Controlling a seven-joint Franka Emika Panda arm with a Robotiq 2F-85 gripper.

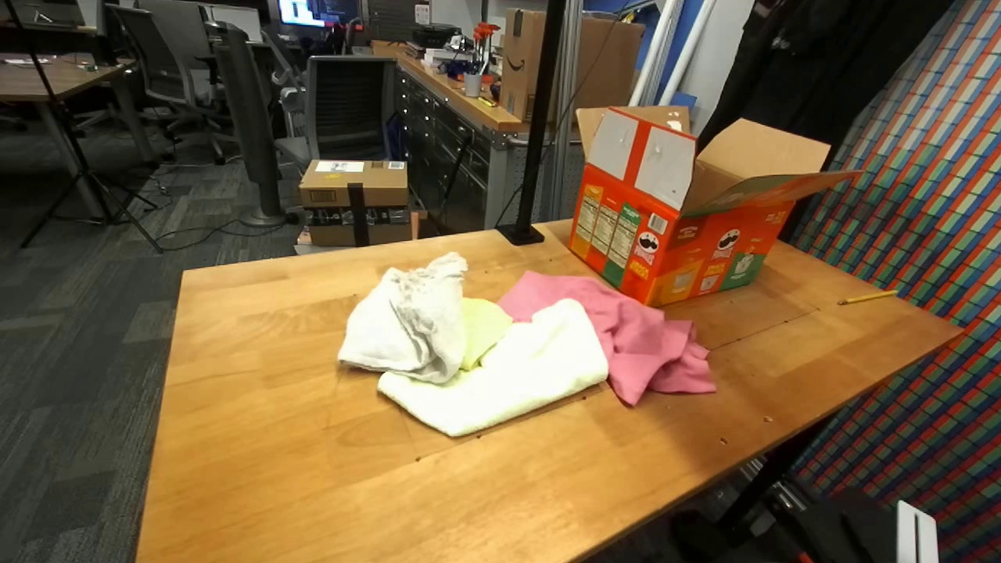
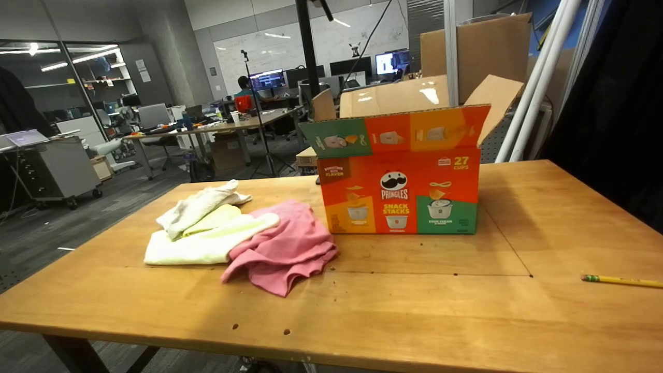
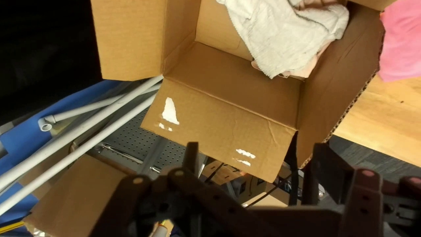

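Observation:
In the wrist view my gripper is over the cardboard box, fingers part open with no cloth between them. Inside the box (image 3: 236, 75) lies a crumpled white cloth (image 3: 284, 37), on top of something pale pink. From outside, the orange printed box (image 2: 398, 174) stands upright with its flaps up. On the table, a greyish-white cloth (image 1: 403, 324), a yellow-green cloth (image 1: 483, 328), a pale cream towel (image 1: 516, 375) and a pink cloth (image 1: 647, 338) overlap in a pile beside it. Exterior view 1 does not show the arm; exterior view 2 shows only a gripper fingertip at its top edge.
A yellow pencil (image 1: 868, 297) rests near the table's right side. A black post (image 1: 535, 131) rises from the far edge, close to the box. White pipes (image 3: 79, 138) stand behind the box. The tabletop's front part (image 1: 375, 497) is bare.

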